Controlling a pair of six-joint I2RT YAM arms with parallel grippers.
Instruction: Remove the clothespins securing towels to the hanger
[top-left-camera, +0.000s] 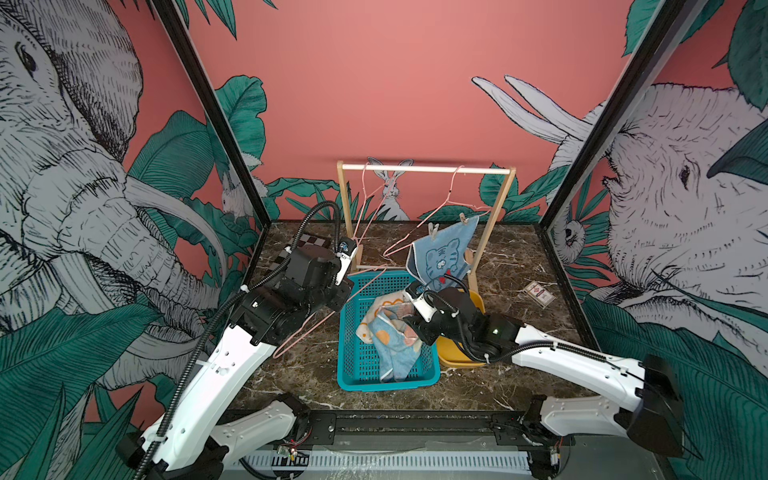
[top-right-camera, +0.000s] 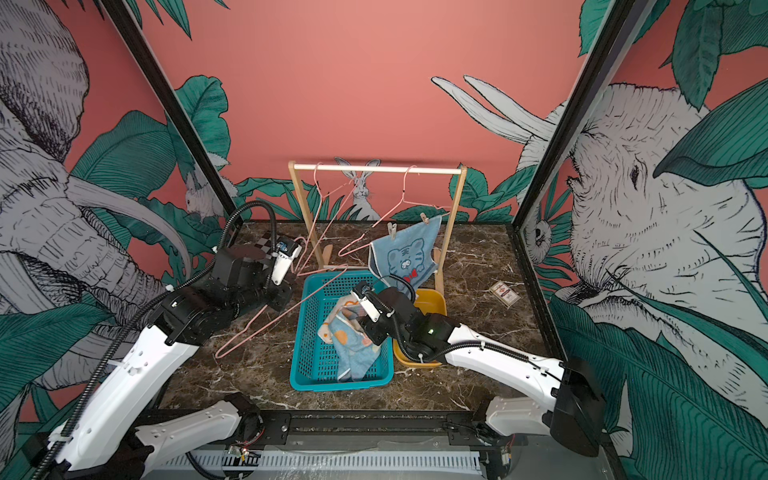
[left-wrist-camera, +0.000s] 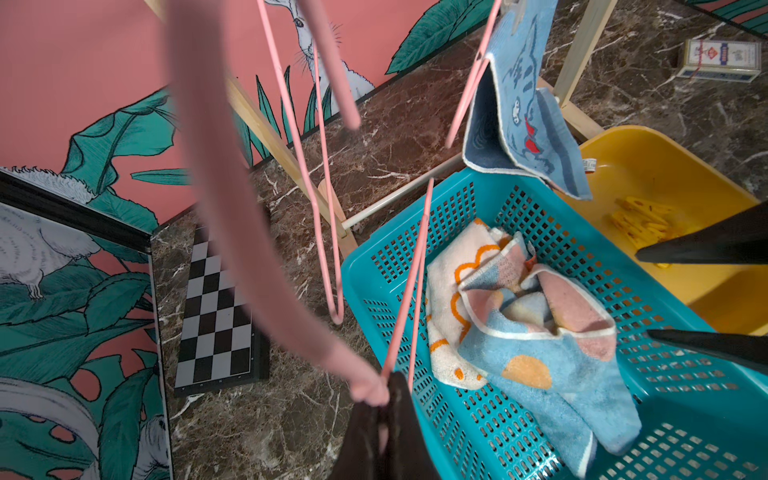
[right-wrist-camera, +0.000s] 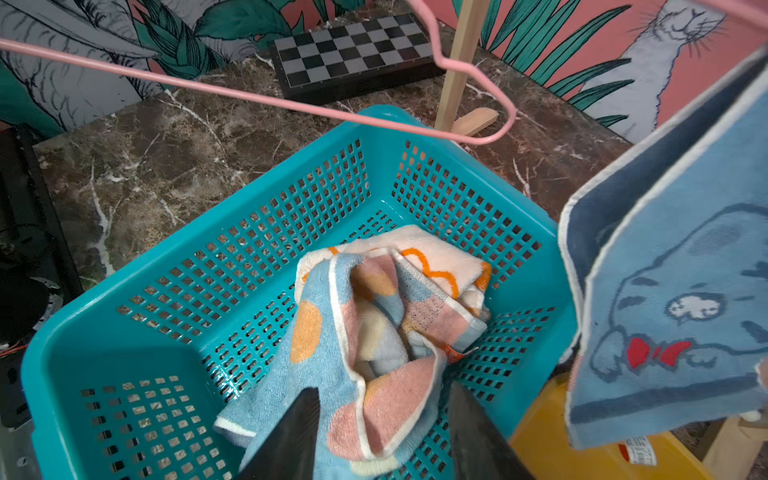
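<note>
The blue tiger towel (top-left-camera: 442, 260) hangs from a pink hanger (top-left-camera: 426, 226) on the rack's right side, with a pale clothespin (top-left-camera: 433, 229) at one top corner and a second clothespin (top-left-camera: 462, 217) at the other. My left gripper is shut on a bare pink hanger (left-wrist-camera: 240, 216), tilted beside the basket. Inside the teal basket (left-wrist-camera: 472, 192) a blue and pink towel (left-wrist-camera: 552, 352) lies crumpled over a cream one (left-wrist-camera: 448, 308). Above these towels my right gripper stands open, nothing between its fingers, apart from the hanging towel.
Behind the basket rises the wooden rack (top-left-camera: 424, 169), another bare hanger (top-left-camera: 368, 208) on its left. A yellow bin (left-wrist-camera: 680, 164) holding yellow clothespins (left-wrist-camera: 640, 220) stands right of the basket. A chequered board (left-wrist-camera: 214, 320) lies back left; a small box (top-left-camera: 539, 293) lies far right.
</note>
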